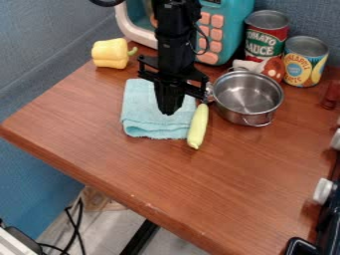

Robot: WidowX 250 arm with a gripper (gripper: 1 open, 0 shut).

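Note:
My black gripper (170, 98) hangs over the light blue folded cloth (149, 120), its fingers pointing down at it; whether they are open or shut is unclear. A pale yellow corn cob (198, 127) lies along the right edge of the cloth, slightly right of and below my fingertips. The steel pot (246, 100) stands just to the right of the corn.
A yellow pepper (111, 52) sits at the back left. Behind are a teal toy microwave (217, 22), two cans (304, 62) and a red bottle (332, 95). The front of the wooden table (159, 189) is clear.

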